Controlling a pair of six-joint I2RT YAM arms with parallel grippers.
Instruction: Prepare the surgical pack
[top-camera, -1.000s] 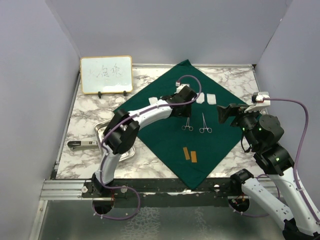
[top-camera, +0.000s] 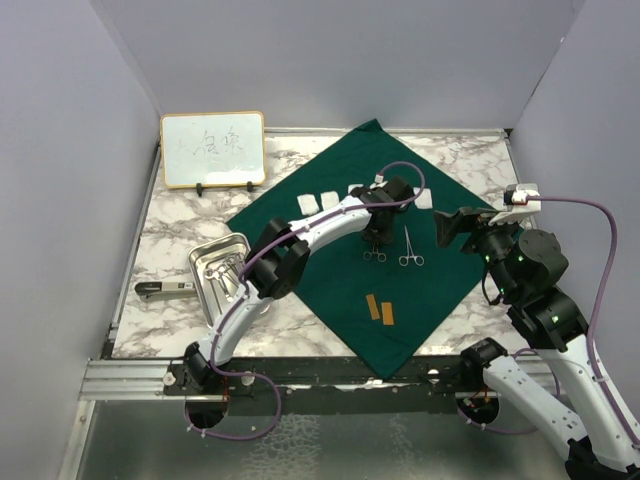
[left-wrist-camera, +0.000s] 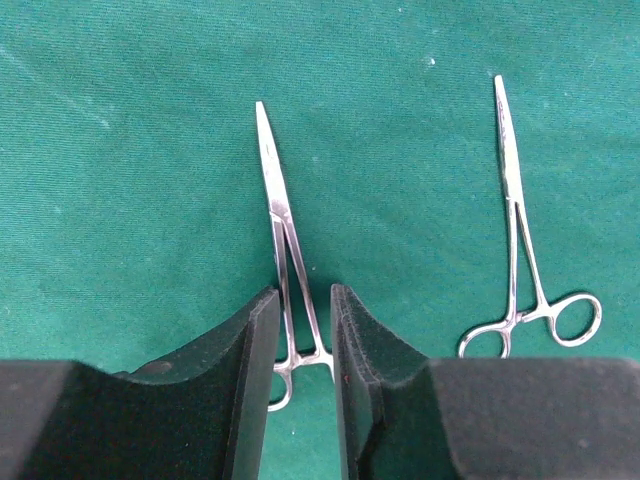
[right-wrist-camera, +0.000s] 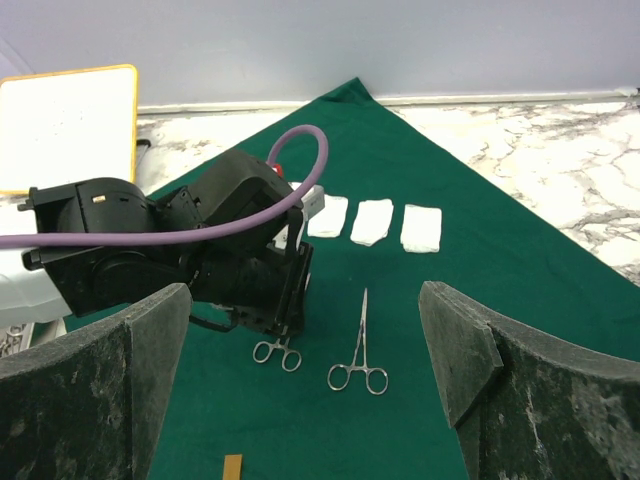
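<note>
In the left wrist view, a steel forceps lies on the green cloth, tips away from me. My left gripper is part open, low over it, a fingertip on either side of its shanks. A second forceps lies to the right. My right gripper stands open and empty, raised at the right of the top view. A steel tray with instruments is at the left, partly behind my left arm.
White gauze pads form a row at the back of the cloth. Two tan strips lie nearer the front. A knife-like handled item lies beside the tray; a whiteboard stands at the back left.
My left gripper has moved right and down onto the middle forceps. The right arm is unchanged.
</note>
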